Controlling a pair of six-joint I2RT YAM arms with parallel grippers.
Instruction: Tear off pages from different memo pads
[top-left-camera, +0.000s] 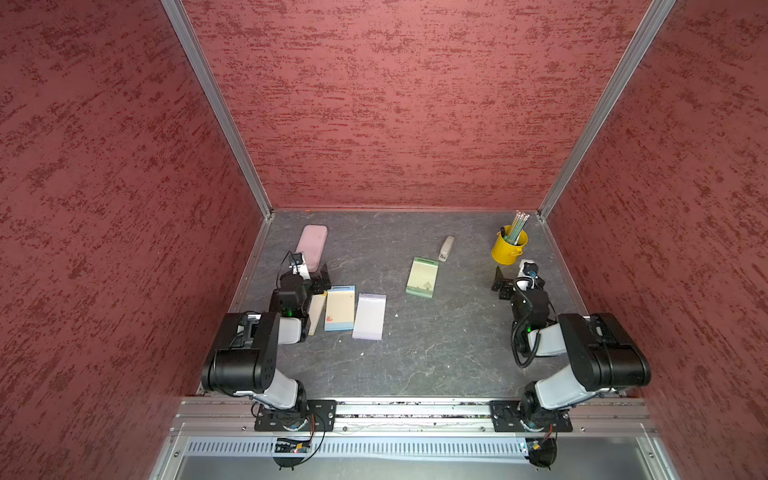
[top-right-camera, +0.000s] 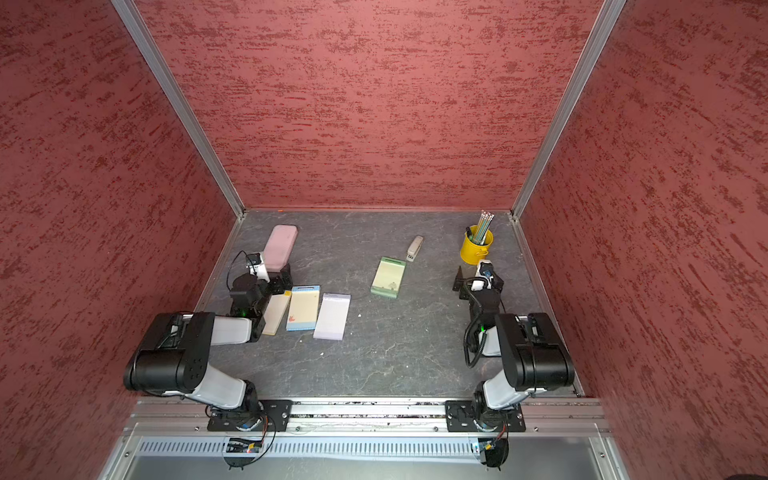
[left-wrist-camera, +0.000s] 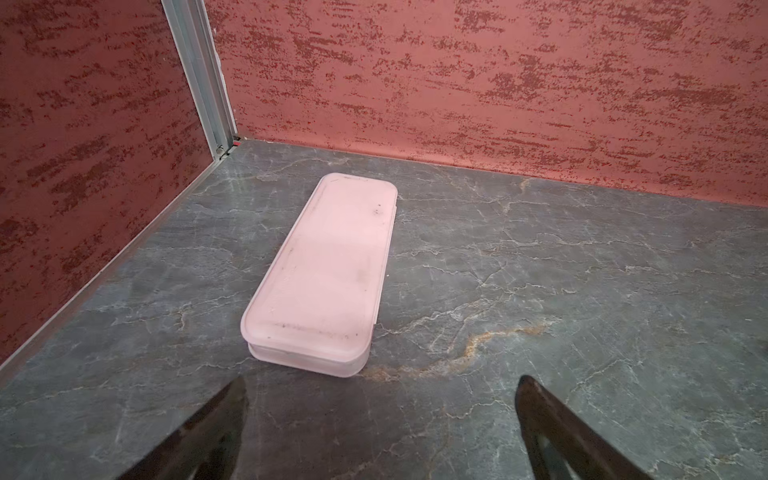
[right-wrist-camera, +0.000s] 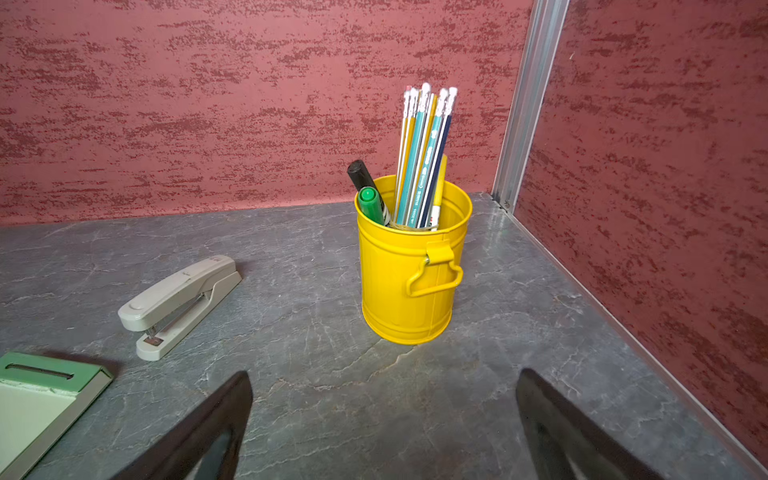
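Near the table's middle lies a green memo pad (top-left-camera: 421, 277), its bound end toward the back; part of it shows at the left of the right wrist view. To the left, a blue-edged cream pad (top-left-camera: 340, 309) and a white-lilac pad (top-left-camera: 369, 317) lie side by side. Another narrow cream pad (top-right-camera: 276, 313) is partly hidden by the left arm. My left gripper is open and empty, over the table in front of the pink case. Far from the pads, my right gripper also stands open, nothing between its fingers.
A pink case (left-wrist-camera: 324, 272) lies at the back left. Behind the green pad is a grey stapler (right-wrist-camera: 180, 304). The yellow bucket (right-wrist-camera: 412, 280) of pencils and markers stands at the back right. Bare table (top-left-camera: 448, 344) stretches across the front middle.
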